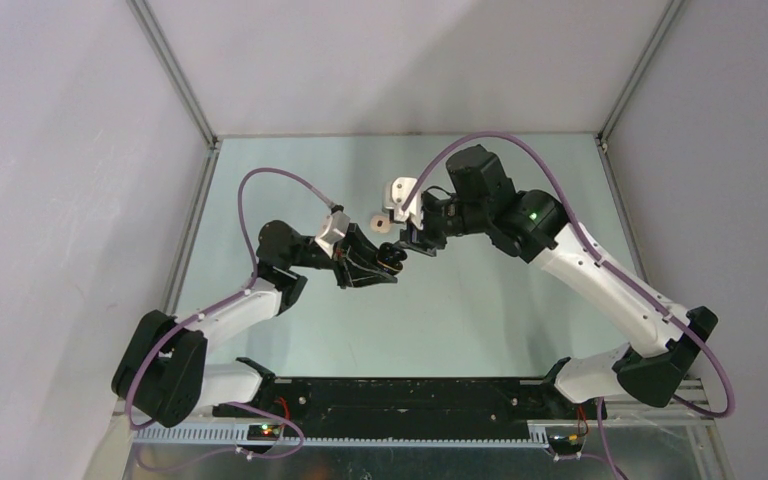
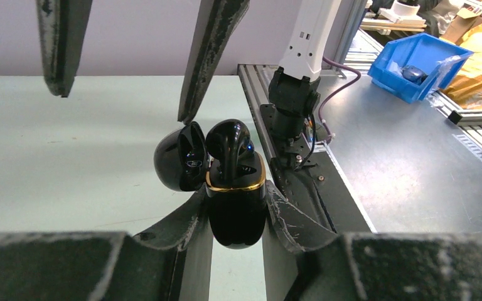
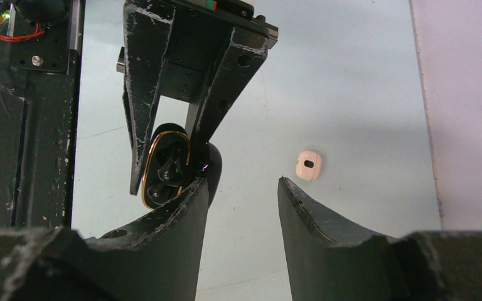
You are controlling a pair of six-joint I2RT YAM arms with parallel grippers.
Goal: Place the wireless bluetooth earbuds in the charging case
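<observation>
A black, gold-rimmed charging case (image 2: 235, 213) is held in my left gripper (image 1: 388, 266), which is shut on it, lid (image 2: 176, 163) hinged open. In the left wrist view a black earbud (image 2: 229, 141) sits at the top of the case; in the right wrist view the case's open top (image 3: 166, 166) shows, partly behind the left gripper's fingers. My right gripper (image 1: 410, 243) is open, its fingertips just beside and above the case, with no object between them in its wrist view.
A small pale pink item (image 3: 308, 165) lies on the white mat (image 1: 380, 330) behind the grippers. The front of the mat is clear; walls stand at the sides and back.
</observation>
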